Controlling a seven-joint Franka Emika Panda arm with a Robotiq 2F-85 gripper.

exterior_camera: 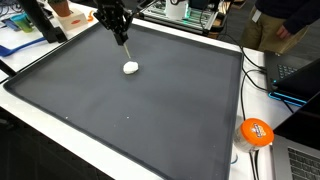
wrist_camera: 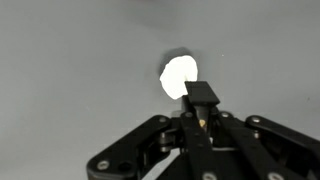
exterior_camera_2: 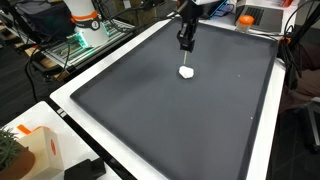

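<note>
My gripper (exterior_camera: 122, 39) is shut on a small black block at the end of a thin, light-coloured stick (exterior_camera: 127, 52) above the dark grey board (exterior_camera: 165, 110). The stick points down to a small white roundish piece (exterior_camera: 130, 68) at board level. In the second exterior view, the stick (exterior_camera_2: 185, 59) again runs from the gripper (exterior_camera_2: 186, 46) to the white piece (exterior_camera_2: 186, 72). From the wrist, the white piece (wrist_camera: 178, 76) appears just beyond the closed fingertips, with a dark shadow beside it. Whether stick and piece are joined, I cannot tell. A tan bit of the stick (wrist_camera: 202, 123) shows between the fingers.
Most of the board is bare. An orange-lidded container (exterior_camera: 254, 133) stands off its right side, near a laptop (exterior_camera: 298, 160). Behind the board are cables and other gear. A potted plant (exterior_camera_2: 14, 155) is at the front left in the second exterior view.
</note>
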